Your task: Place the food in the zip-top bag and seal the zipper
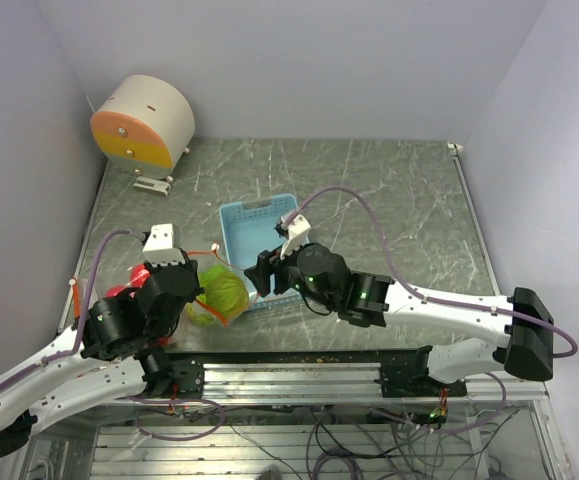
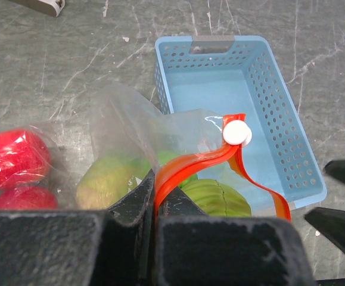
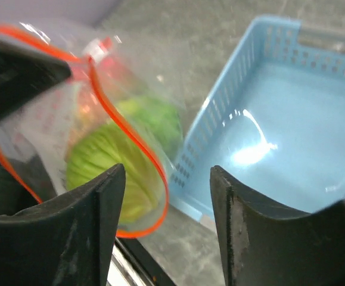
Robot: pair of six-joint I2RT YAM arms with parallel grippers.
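Observation:
The clear zip top bag (image 2: 121, 122) lies with its orange-rimmed mouth (image 2: 199, 159) spread open toward the right, a white slider (image 2: 236, 132) on its upper edge. Inside it rests green food (image 3: 115, 167), with a paler yellowish piece (image 2: 103, 182) deeper in. My left gripper is shut on the bag's orange rim. To the right of the mouth, apart from the bag and over the basket's near edge, my right gripper stands open, nothing between its fingers.
A blue basket (image 2: 316, 190), empty where visible, sits just right of the bag. Red items in clear wrapping (image 2: 14, 158) lie left. A rounded container (image 1: 149, 120) stands at the back left. Open table lies to the right.

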